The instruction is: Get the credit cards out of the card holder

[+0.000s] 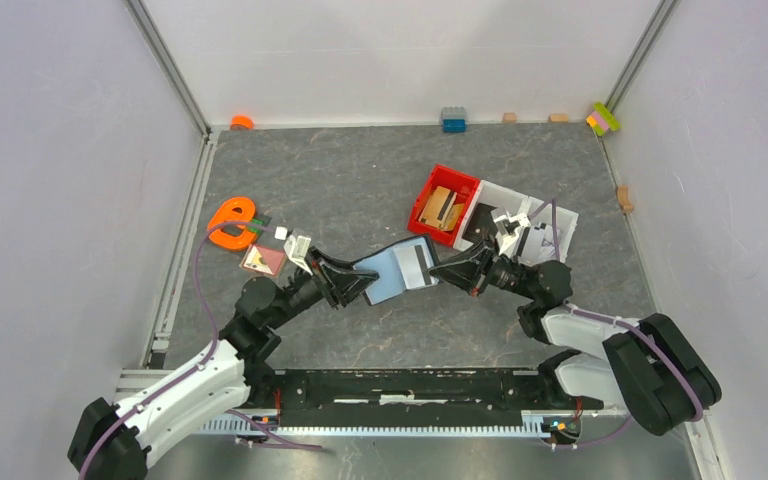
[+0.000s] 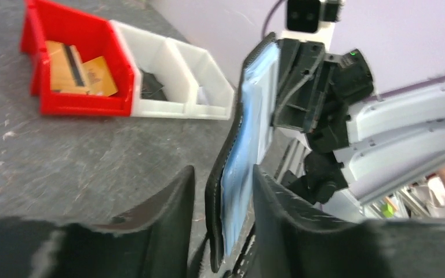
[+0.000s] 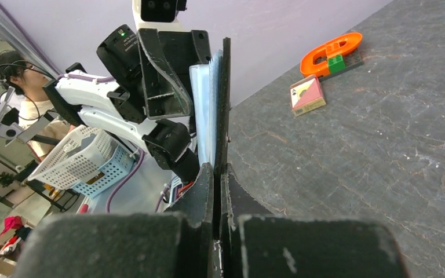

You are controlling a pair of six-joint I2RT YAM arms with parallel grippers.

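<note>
A card holder (image 1: pixel 390 275) with black edge and light blue inside is held upright between both arms above the table. In the right wrist view my right gripper is shut on the end of the holder (image 3: pixel 208 110), seen edge-on. In the left wrist view the holder (image 2: pixel 243 150) rises between the blurred fingers of my left gripper, which look parted around it; whether they press on it I cannot tell. A pale card panel with a dark stripe shows on the holder's inner side in the top view.
A red bin (image 1: pixel 425 210) with tan items and a white two-part bin (image 1: pixel 568 215) stand behind my right arm. An orange ring piece (image 1: pixel 222 215) and a pink card box (image 1: pixel 263 258) lie at left. A blue and grey block stands at the middle back of the table.
</note>
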